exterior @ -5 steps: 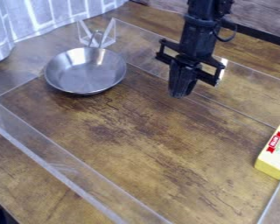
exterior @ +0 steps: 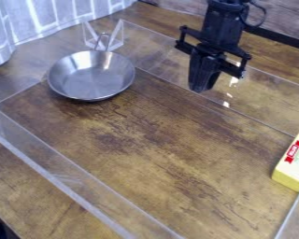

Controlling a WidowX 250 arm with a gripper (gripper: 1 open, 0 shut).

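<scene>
My gripper (exterior: 205, 77) hangs at the top centre of the camera view, dark, its narrow fingertips pointing down and close together. It appears shut, with nothing visible between the fingers. It is to the right of a shallow metal pan (exterior: 90, 75), which lies on the wooden table (exterior: 146, 159) at the upper left, apart from the gripper.
A yellow box (exterior: 291, 166) with a red and white label lies at the right edge. A pale wire-like holder (exterior: 102, 34) stands behind the pan. Clear plastic borders run round the work area. The middle and front of the table are clear.
The gripper has shifted slightly to the right and up in the view over the last second. The pan and box have not moved.
</scene>
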